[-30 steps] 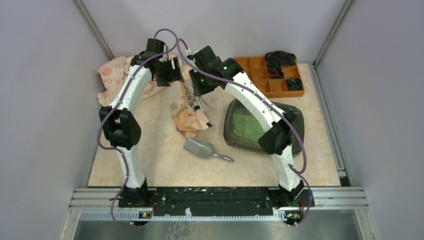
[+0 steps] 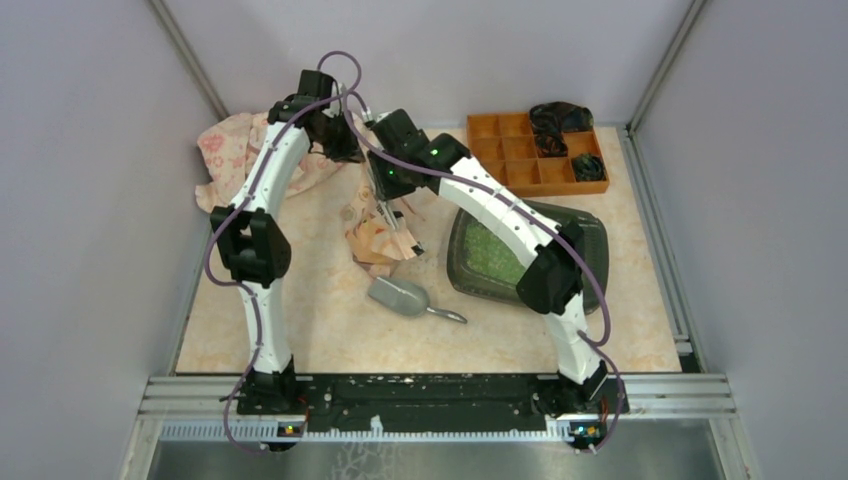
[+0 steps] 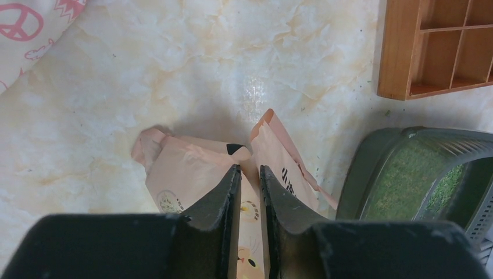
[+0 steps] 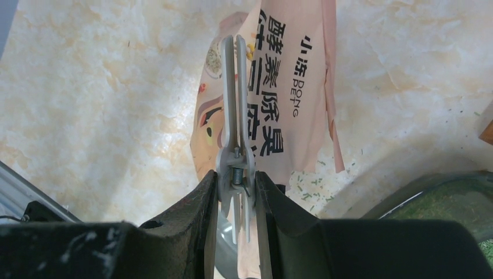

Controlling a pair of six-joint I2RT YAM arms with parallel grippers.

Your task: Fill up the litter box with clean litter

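Note:
A printed pink litter bag (image 2: 370,240) stands crumpled at the middle of the table. My left gripper is shut on its top. My right gripper has a grey sealing clip (image 4: 229,99) between its fingers, held over the bag's printed face. The dark litter box (image 2: 480,282), its floor green, sits to the right, partly under the right arm. A grey scoop (image 2: 400,296) lies in front of the bag.
A wooden divided organiser (image 2: 510,170) with dark bundles stands at the back right. A patterned cloth (image 2: 225,155) lies at the back left. The front left of the table is clear.
My left gripper has moved slightly toward the back and shut on the bag's top. My right gripper, with the clip, has moved left and toward the front.

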